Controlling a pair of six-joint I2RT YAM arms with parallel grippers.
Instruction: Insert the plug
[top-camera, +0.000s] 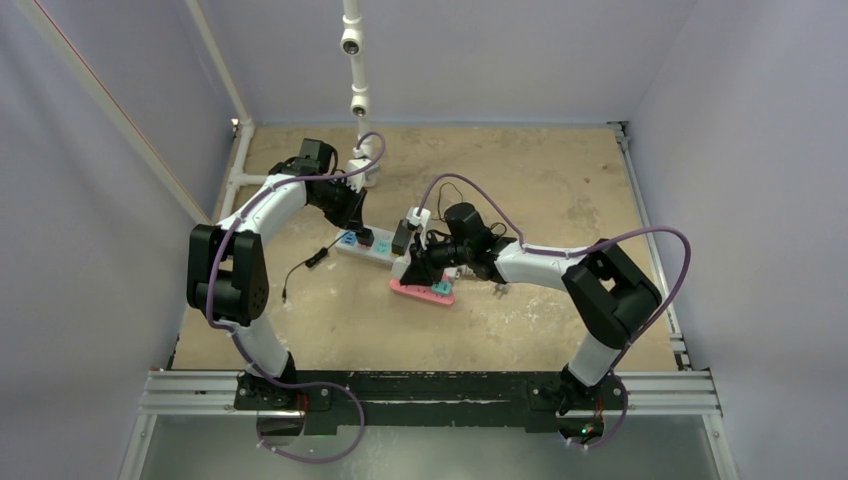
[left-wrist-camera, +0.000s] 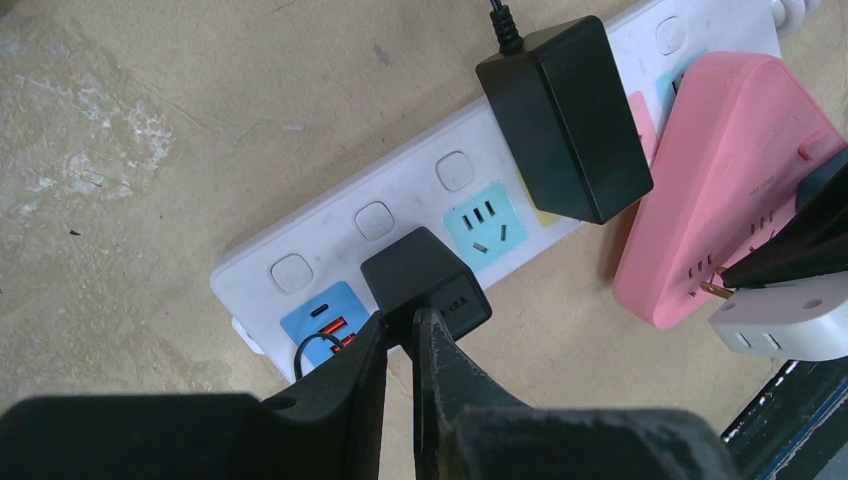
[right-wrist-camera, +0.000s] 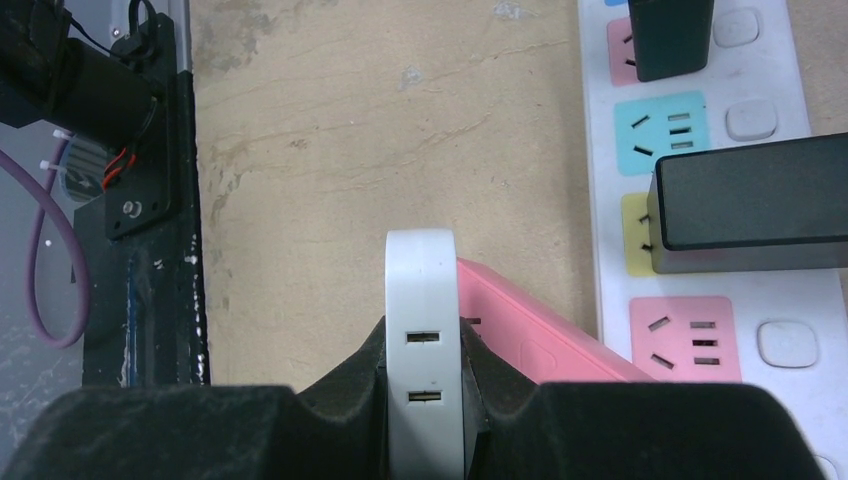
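Note:
A white power strip (left-wrist-camera: 330, 240) with coloured sockets lies on the table. My left gripper is shut on a black adapter (left-wrist-camera: 420, 275) that sits on the strip beside a cyan socket (left-wrist-camera: 485, 225). My right gripper is shut on a white plug (right-wrist-camera: 421, 280), held over a pink power strip (left-wrist-camera: 700, 160). In the left wrist view the plug's metal prongs point at that strip's sockets; whether they are inserted I cannot tell.
Another large black adapter (right-wrist-camera: 750, 200) sits on the white strip. A loose cable with a dark connector (top-camera: 317, 256) lies at the left. The table's front and right side have free room.

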